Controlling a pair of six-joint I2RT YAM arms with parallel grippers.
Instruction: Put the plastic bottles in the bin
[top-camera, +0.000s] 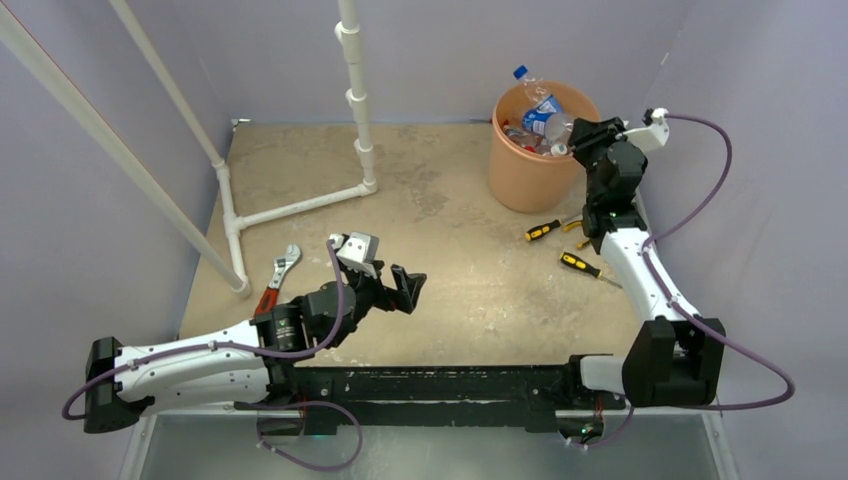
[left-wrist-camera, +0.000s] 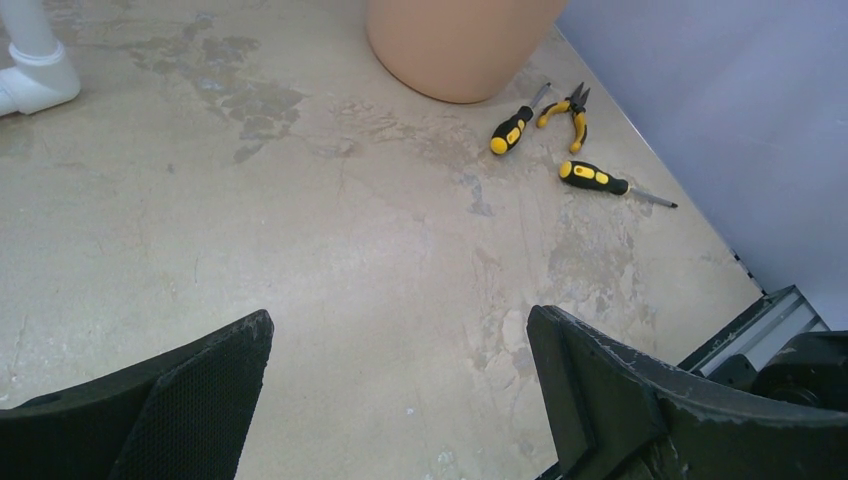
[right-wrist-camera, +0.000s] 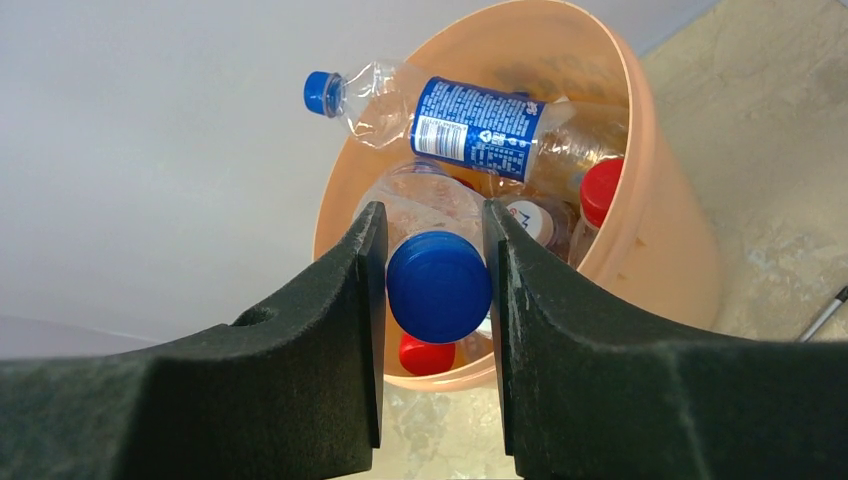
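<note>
The peach bin (top-camera: 535, 180) stands at the back right, filled with several bottles. A clear plastic bottle with a blue cap (right-wrist-camera: 438, 285) points down into its mouth, cap toward the wrist camera. My right gripper (top-camera: 578, 140) is over the bin's right rim, its fingers (right-wrist-camera: 360, 260) close against both sides of this bottle near the cap, no gap showing. Another clear bottle with a blue label (right-wrist-camera: 475, 125) lies across the bin's top, its capped end jutting over the rim. My left gripper (top-camera: 405, 287) hangs open and empty above the floor.
Two screwdrivers (left-wrist-camera: 512, 130) (left-wrist-camera: 595, 177) and yellow pliers (left-wrist-camera: 570, 115) lie in front of the bin. A red-handled wrench (top-camera: 280, 275) is at the left, beside a white pipe frame (top-camera: 300, 205). Open floor fills the middle, with no loose bottle on it.
</note>
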